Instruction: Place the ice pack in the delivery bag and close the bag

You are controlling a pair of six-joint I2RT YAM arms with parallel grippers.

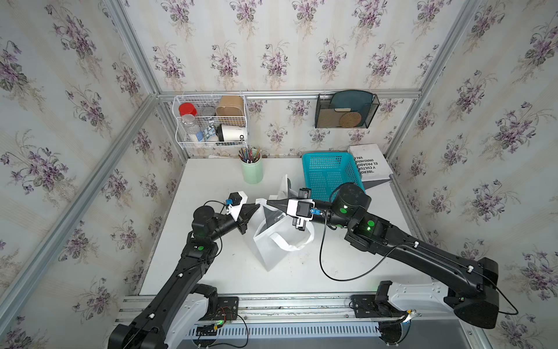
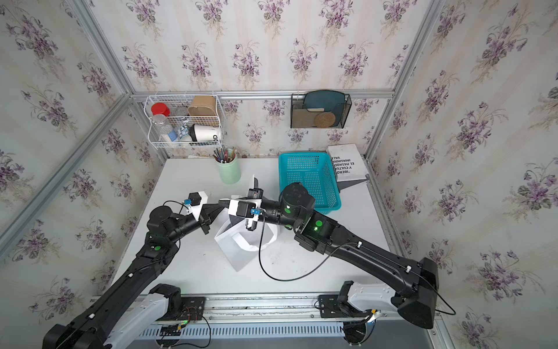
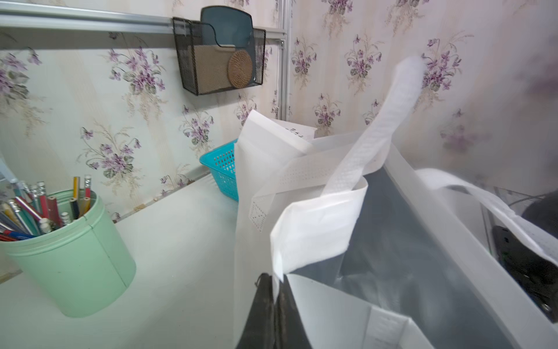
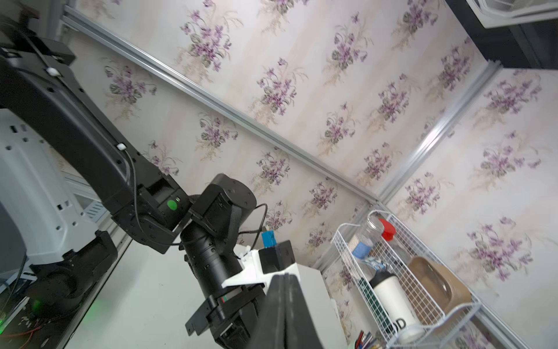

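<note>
The white delivery bag (image 1: 262, 249) stands between the arms, mouth open, its silvery lining (image 3: 401, 244) showing in the left wrist view. My left gripper is shut on the bag's white edge flap. That flap folds up and away from its fingertips, and a strap handle (image 3: 380, 125) rises behind. My right gripper is shut with nothing between its fingers. It is above the bag's mouth in the top views, pointing toward the left gripper, with the flap outside its fingers. No ice pack can be made out in any view.
A turquoise basket (image 1: 306, 168) stands at the back right, beside a white book. The green pencil cup (image 1: 252, 172) is behind the left gripper. A wire rack (image 1: 210, 144) and a mesh holder (image 1: 325, 121) hang on the back wall. The front table is clear.
</note>
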